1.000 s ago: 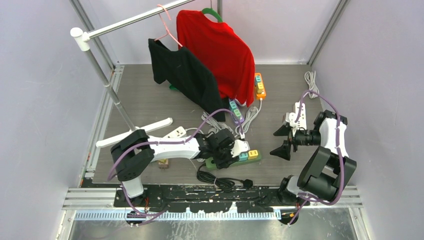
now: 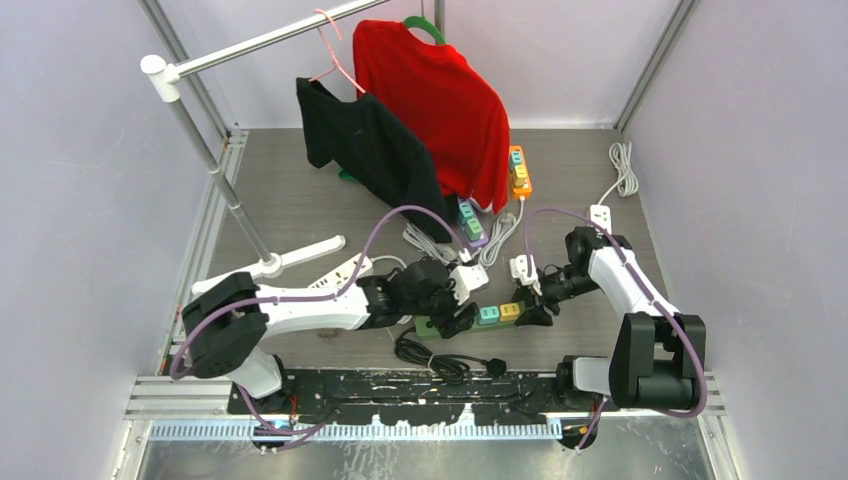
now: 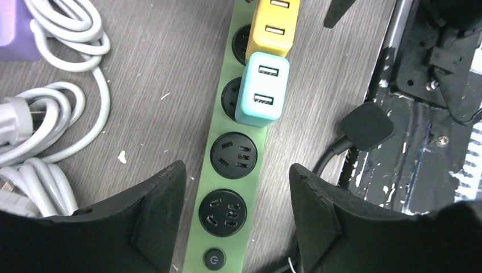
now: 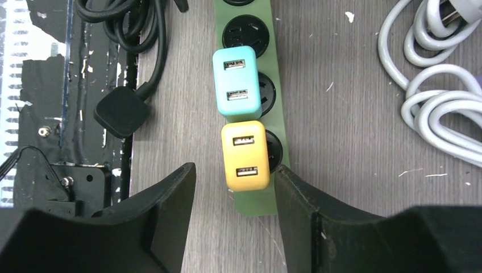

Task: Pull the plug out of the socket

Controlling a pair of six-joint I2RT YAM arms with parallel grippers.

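Observation:
On the table lies a green power strip (image 2: 470,326), its ends partly hidden by my grippers in the top view. A teal plug (image 3: 262,91) and a yellow plug (image 3: 273,28) sit on it, side by side. My left gripper stands open over the strip's bare sockets and switch, nothing between its fingers. At the other end, my right gripper is open, its fingers (image 4: 181,185) on either side of the yellow plug (image 4: 245,156) in that view. Whether they touch it, I cannot tell.
A black cable (image 2: 440,362) with a square plug lies at the table's front edge. Behind the strip are coiled white cords (image 2: 497,238) and a purple strip (image 2: 470,224). Hanging red (image 2: 440,115) and black (image 2: 370,150) shirts cover the back.
My right gripper has travelled left from clear table to the strip's yellow-plug end, and its fingers have drawn closer together. The left arm's elbow has swung toward the left and front.

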